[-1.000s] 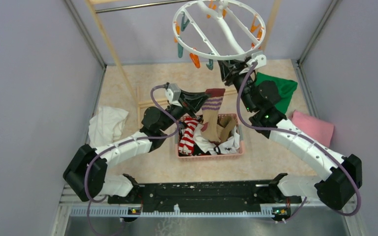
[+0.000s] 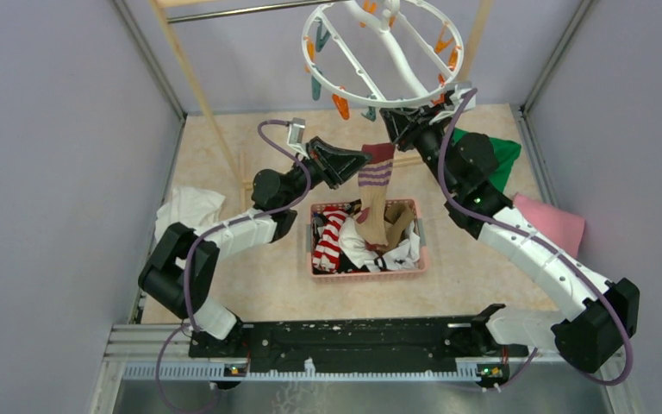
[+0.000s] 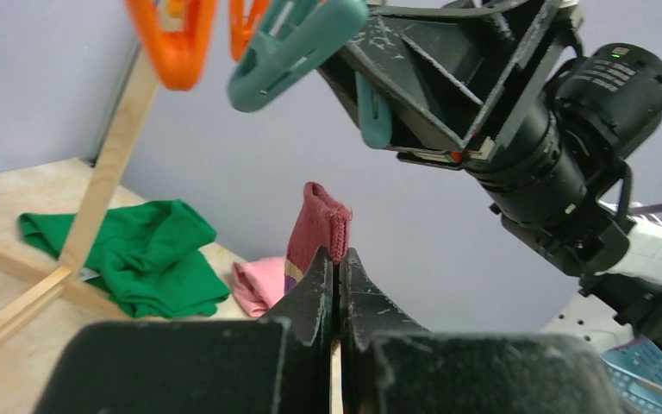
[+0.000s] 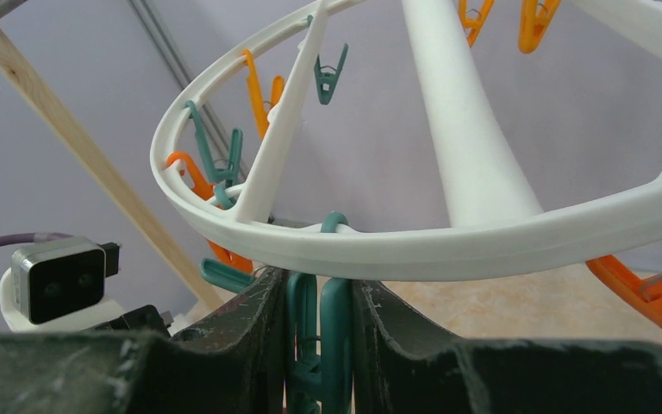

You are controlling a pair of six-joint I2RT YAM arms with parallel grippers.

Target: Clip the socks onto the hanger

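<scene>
A tan sock (image 2: 374,194) with purple stripes and a maroon cuff hangs by its cuff from my left gripper (image 2: 366,159), which is shut on it. In the left wrist view the maroon cuff (image 3: 321,220) sticks up just beyond the pressed-together fingers. The white round hanger (image 2: 384,100) is above, carrying orange and teal clips around its ring. My right gripper is shut on a teal clip (image 4: 336,323) under the ring's near rim; the clip's hook loops over the rim. The sock's cuff is below the clips, apart from them.
A pink basket (image 2: 367,276) of mixed clothes stands below the sock. Green cloth (image 2: 502,159) and pink cloth (image 2: 552,222) lie at right, a white cloth (image 2: 188,212) at left. Wooden stand poles (image 2: 191,73) rise at the back.
My left gripper has risen slightly with the sock, bringing the cuff nearer the hanger. The right wrist has turned a little, its gripper staying by the ring.
</scene>
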